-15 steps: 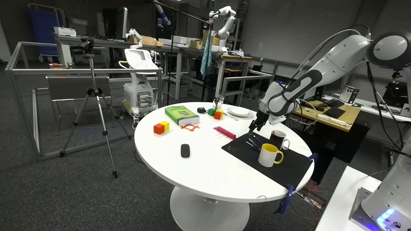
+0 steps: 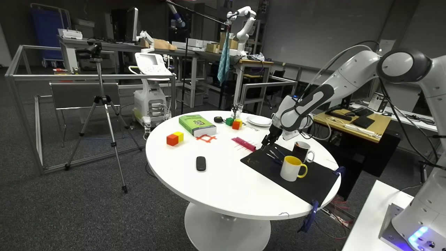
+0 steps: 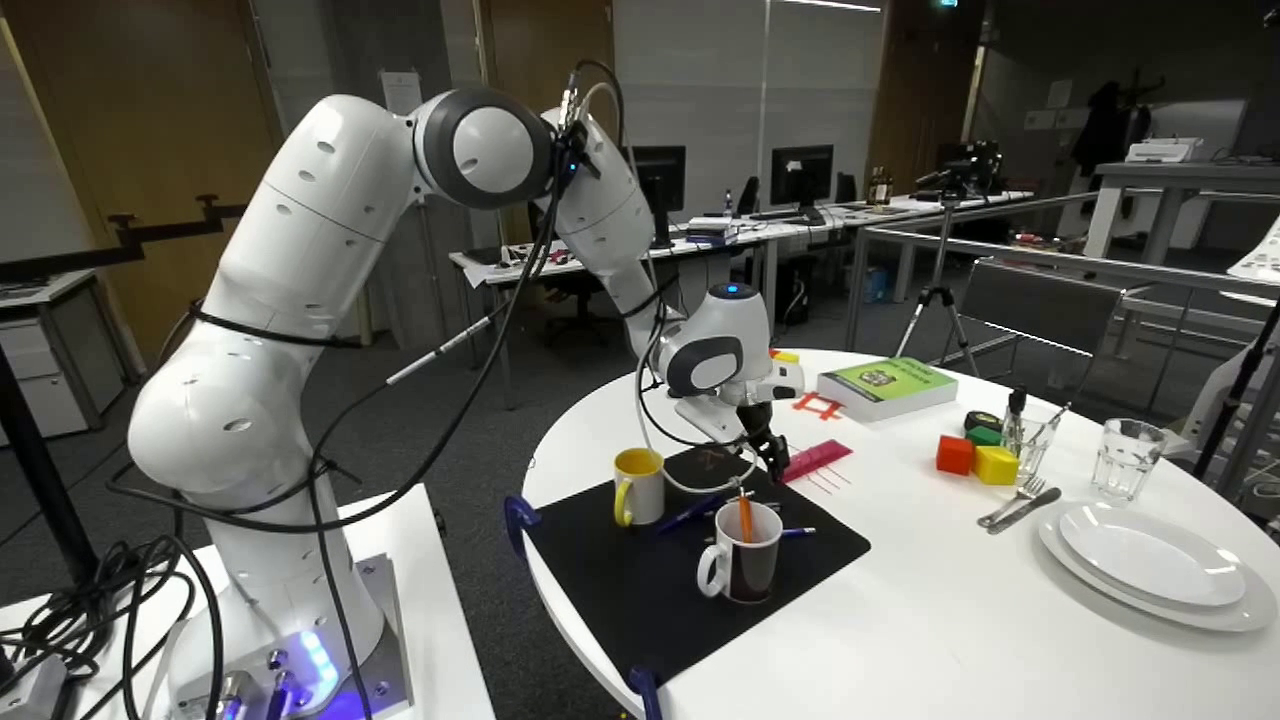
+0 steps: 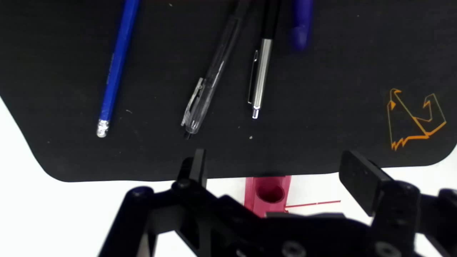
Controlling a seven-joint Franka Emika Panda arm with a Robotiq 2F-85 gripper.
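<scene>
My gripper is open with nothing between its fingers. It hangs over the edge of the black mat [image 4: 321,128], close to the red holder [image 4: 269,195], whose round hole shows in the wrist view. Several pens lie on the mat beyond the fingertips: a blue pencil [image 4: 115,70], a clear pen [image 4: 210,83], a silver and black pen [image 4: 262,70] and a blurred purple-blue one [image 4: 302,25]. A yellow-handled white mug [image 2: 291,168] and a dark mug [image 3: 746,558] with an orange item [image 3: 745,518] inside stand on the mat.
A green book [image 2: 197,125], cubes [image 3: 956,455], a glass [image 3: 1125,458], cutlery [image 3: 1017,505] and plates [image 3: 1152,558] share the round table. A black oblong object [image 2: 201,163] lies nearer the front. Blue clamps [image 2: 309,217] grip the mat's edge. The left front of the table is mostly bare.
My gripper has moved left and slightly down in exterior view 1, towards the mat's edge and the red holder. The objects on the table have stayed put.
</scene>
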